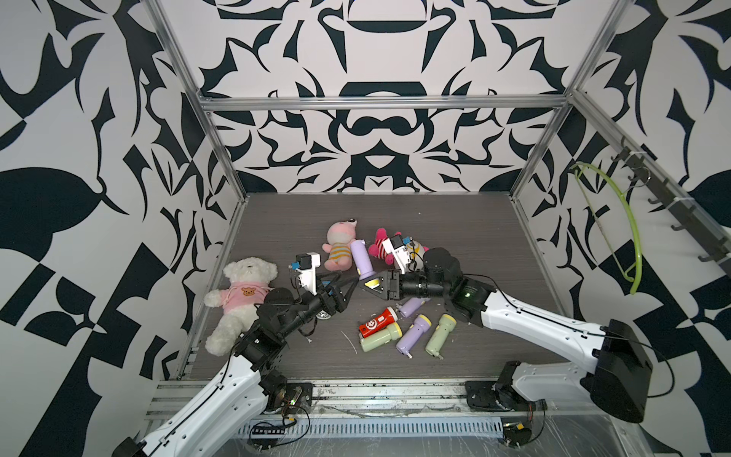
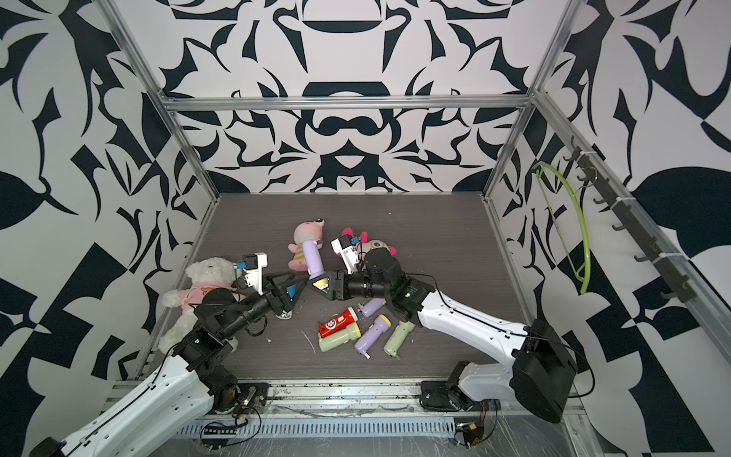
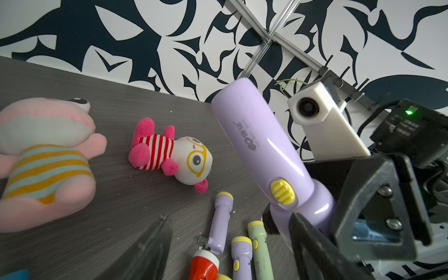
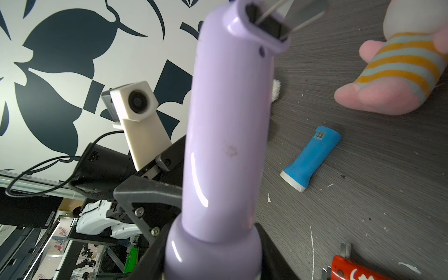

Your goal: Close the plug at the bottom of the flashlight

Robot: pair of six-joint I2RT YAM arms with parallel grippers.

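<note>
A lavender flashlight [image 1: 361,259] is held upright and slightly tilted by my right gripper at its wide head end. In the right wrist view its other end is at the top, with the metal plug [image 4: 301,14] sticking out. In the left wrist view the yellow switch [image 3: 282,191] faces my left gripper. My left gripper is open, close beside the flashlight's lower part, with nothing clearly between its blurred fingers. In the top views both grippers meet near the middle of the table.
Several flashlights [image 2: 373,335] lie in front, including a red one [image 2: 335,323]; a blue one [image 4: 312,156] lies below. A pink plush toy [image 1: 341,243] and a striped one [image 3: 170,156] lie behind, a white bear [image 1: 240,312] at left. The back right of the table [image 1: 464,221] is clear.
</note>
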